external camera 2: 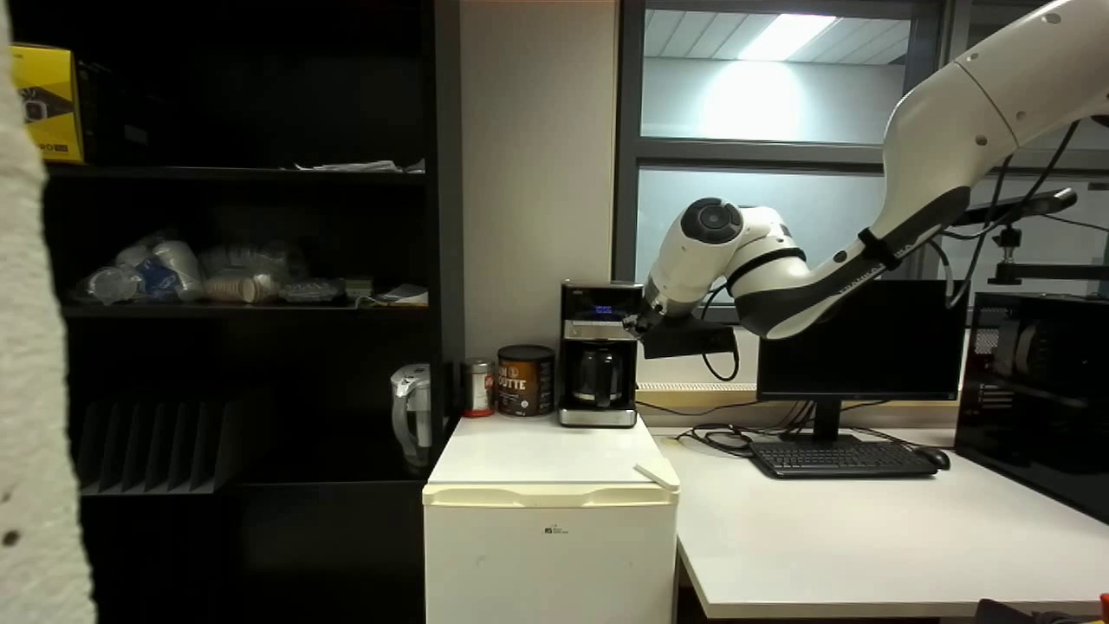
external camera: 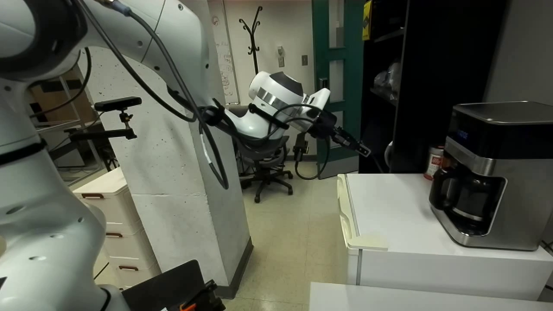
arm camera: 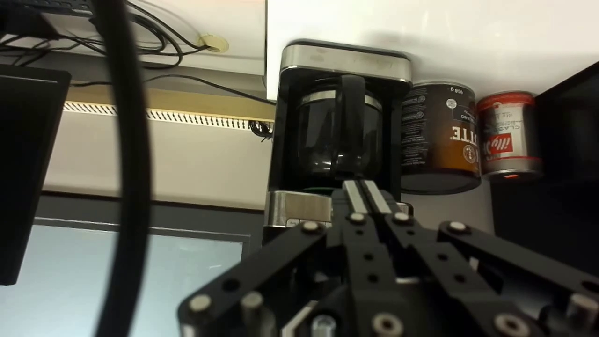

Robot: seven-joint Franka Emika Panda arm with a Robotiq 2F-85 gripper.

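Note:
My gripper (external camera: 365,150) is shut, with nothing showing between its fingers. It hangs in the air higher than the white fridge top (external camera: 394,207), in front of the coffee maker (external camera: 523,191). The steel and black coffee maker stands upright on that surface. Its dark glass carafe (external camera: 471,197) sits inside, with a black handle (arm camera: 351,123) turned toward the wrist camera. In the wrist view my fingertips overlap the lower end of that handle in the picture.
Beside the coffee maker stand a brown coffee can (external camera 2: 526,380) and a smaller silver and red can (external camera 2: 478,386). A black shelf (external camera 2: 249,312) rises on one side. Across the desk (external camera 2: 832,530) are a monitor (external camera 2: 863,354) and keyboard (external camera 2: 842,456). The front of the fridge top is clear.

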